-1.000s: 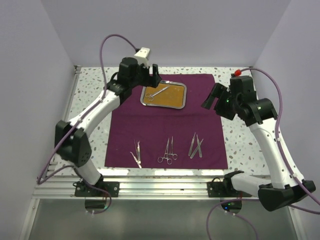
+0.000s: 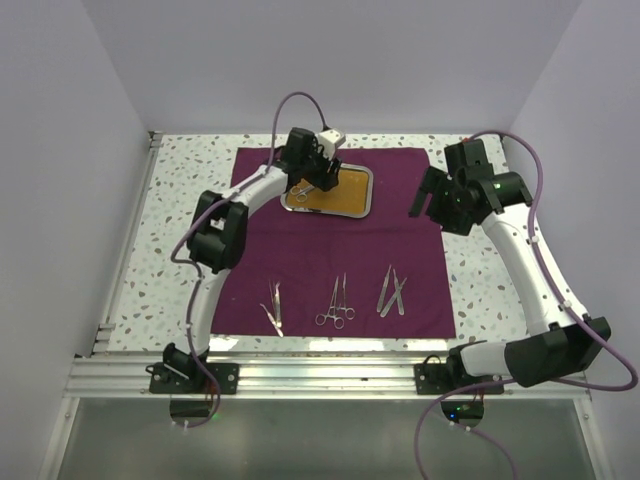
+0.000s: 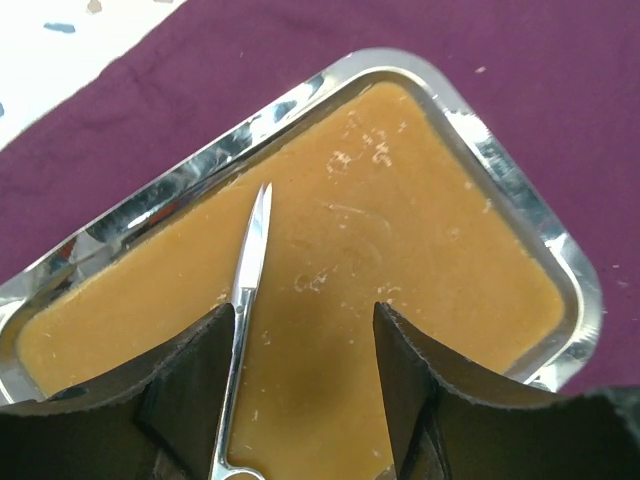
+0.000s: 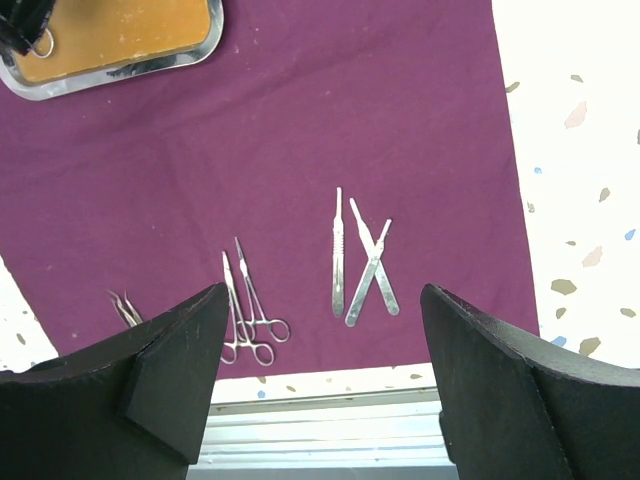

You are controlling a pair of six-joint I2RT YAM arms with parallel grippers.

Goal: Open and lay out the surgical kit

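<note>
A pair of silver scissors (image 3: 252, 258) lies on the tan floor of the metal tray (image 2: 371, 192); its ring handles are cut off at the bottom of the left wrist view. My left gripper is over the tray, part open, with the blades between its fingers, closer to the left one. Nothing is gripped there. On the purple cloth (image 2: 340, 265), two forceps (image 2: 278, 303), two clamp-like instruments (image 2: 337, 305) and three slim metal instruments (image 2: 384, 288) form separate groups. Above the cloth's right edge, my right gripper (image 2: 421, 194) hangs part open and empty.
Speckled table surface (image 2: 485, 265) borders the cloth and is clear on the right. The cloth's middle, between the tray and the front row of instruments, is bare. A metal rail (image 2: 330, 370) runs along the front edge.
My left arm has swung right and come down over the tray, its fingers now above the scissors. The right arm has shifted slightly. The instruments on the cloth have stayed put.
</note>
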